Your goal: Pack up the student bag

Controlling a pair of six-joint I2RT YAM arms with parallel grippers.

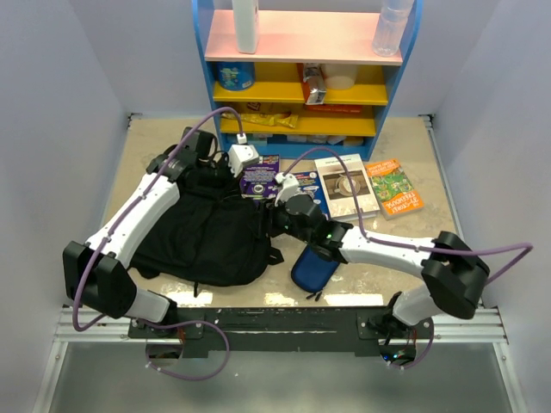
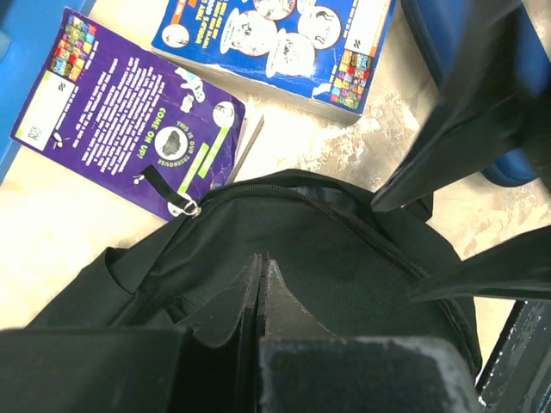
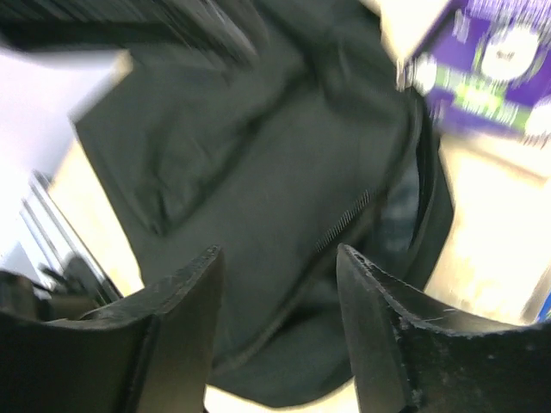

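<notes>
The black bag (image 1: 198,245) lies on the left of the table, its zipped opening along its right side; a gap in it shows in the right wrist view (image 3: 400,215). My left gripper hangs shut above the bag, nothing visible between its fingers. My right gripper is over the bag's right edge, fingers apart, nothing between them. A purple book (image 2: 116,120) and a blue book (image 2: 258,60) lie just beyond the bag, and a blue case (image 1: 312,270) lies to its right.
A white book (image 1: 362,194) and a green-orange book (image 1: 394,189) lie at right. A shelf unit (image 1: 306,26) with containers and packets stands at the back. Bare table shows at front right.
</notes>
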